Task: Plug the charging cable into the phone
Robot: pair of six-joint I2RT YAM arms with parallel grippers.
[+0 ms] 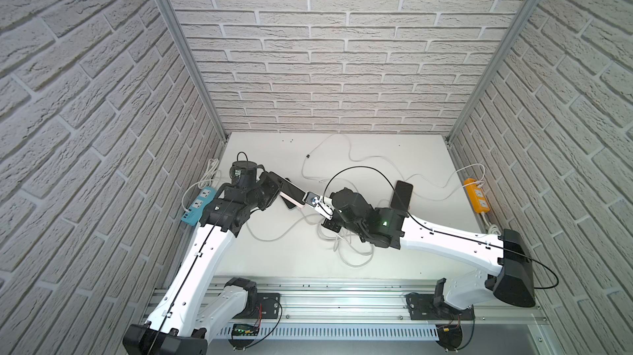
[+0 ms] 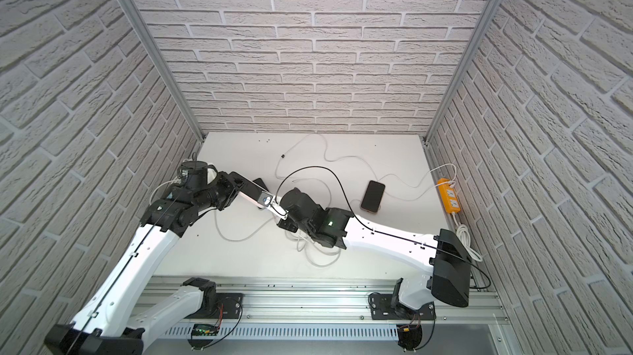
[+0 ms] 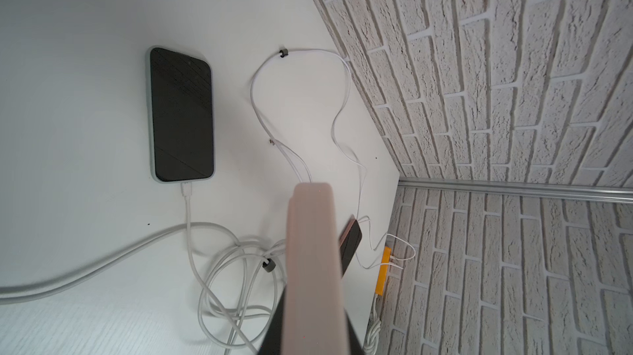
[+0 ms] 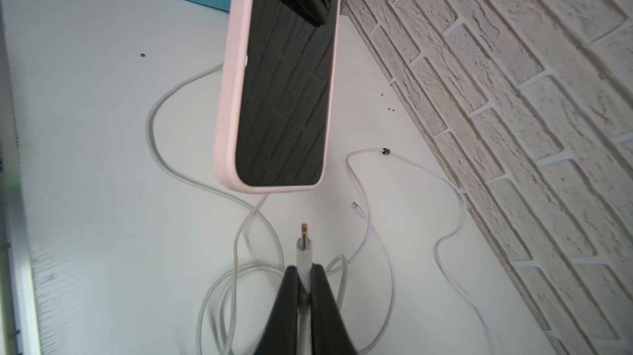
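Observation:
My left gripper [image 1: 269,178] is shut on a pink-cased phone [image 4: 283,104], held aloft over the middle of the table, its screen facing the right wrist camera. In the right wrist view my right gripper is shut on the white charging cable's plug [image 4: 304,249], whose metal tip points at the phone's lower end. That tip appears just below the phone's edge there; whether they touch I cannot tell. The left wrist view shows the phone's pink edge [image 3: 310,256] in the foreground, hiding the fingertips.
A phone [image 3: 182,114] with a cable attached lies on the table [image 3: 79,58], another phone [image 2: 372,196] at the right. Loose cables cross the middle. A blue power strip [image 1: 197,206] is at left, an orange one [image 1: 476,195] at right. Brick-patterned walls enclose the back and sides.

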